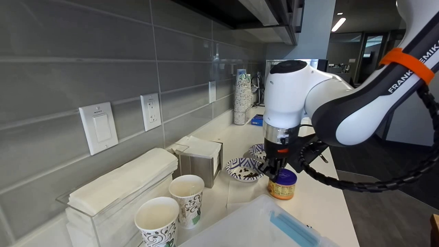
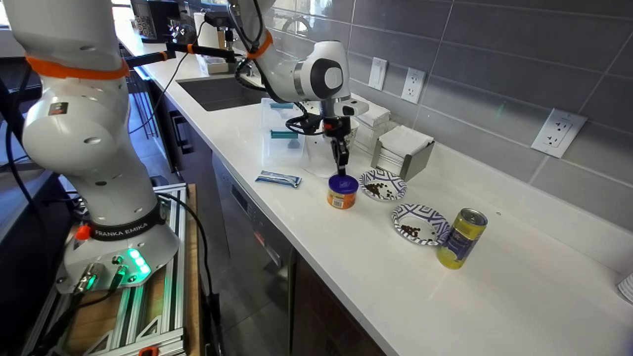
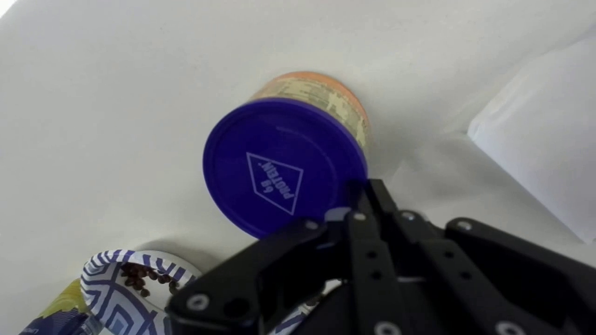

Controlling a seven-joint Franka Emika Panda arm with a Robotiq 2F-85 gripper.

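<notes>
A short jar with a blue-purple lid and an orange label (image 1: 282,190) stands upright on the white counter. In the wrist view its lid (image 3: 274,162) fills the middle, with "6g protein" printed in a diamond. My gripper is at the lid's edge, its black fingers close together and shut on the rim; the exact contact is partly hidden by the fingers. From the other side, the gripper (image 2: 341,168) points straight down onto the jar (image 2: 342,192).
Two patterned bowls with dark bits, the nearer one (image 2: 383,185) close beside the jar, sit near a yellow can (image 2: 461,238). A wrapped bar (image 2: 278,178), a clear plastic bin (image 2: 279,151) and a napkin holder (image 2: 409,157) stand around. The counter right of the can is clear.
</notes>
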